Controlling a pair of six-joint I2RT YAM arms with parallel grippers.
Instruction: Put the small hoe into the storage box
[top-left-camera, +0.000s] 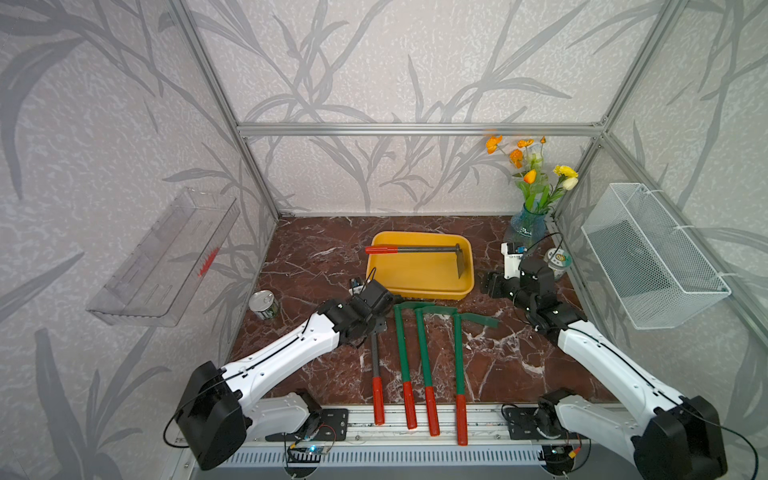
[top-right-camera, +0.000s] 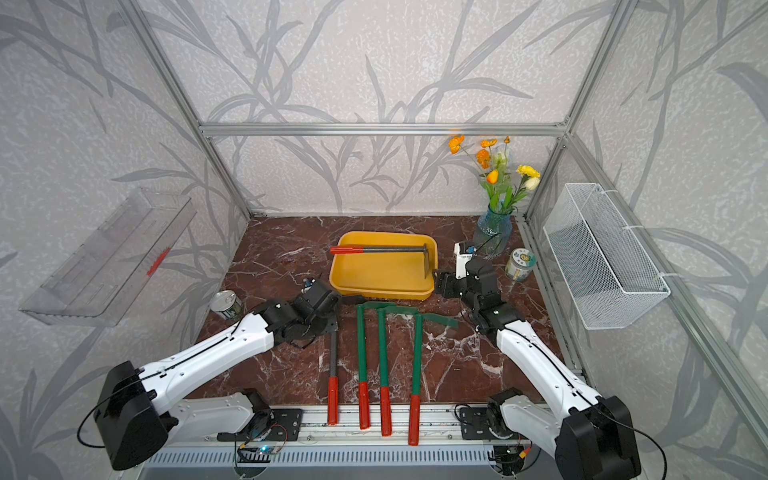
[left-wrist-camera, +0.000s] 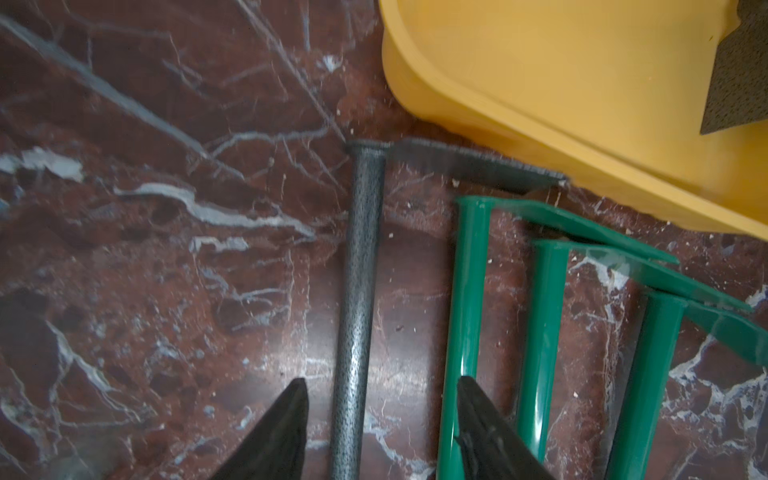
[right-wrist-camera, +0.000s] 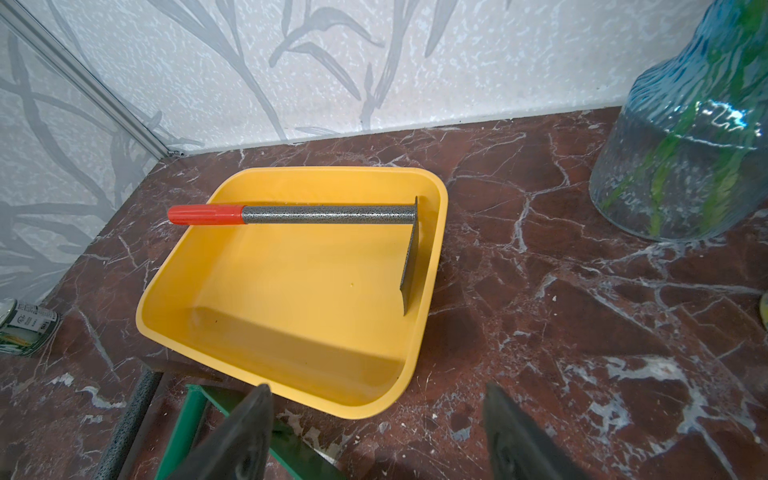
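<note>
One small hoe with a red grip and speckled grey shaft lies across the yellow storage box, its blade inside and its red end over the left rim. A second grey hoe lies on the table in front of the box. Above that shaft my left gripper hovers with its fingers apart and nothing between them; the shaft runs through the gap as seen from the wrist. To the right of the box, my right gripper has its fingers spread and empty.
Several green hoes with red grips, such as this green hoe, lie right of the grey one. A flower vase and a can stand at the back right; another can is at left. Bare table lies left of the box.
</note>
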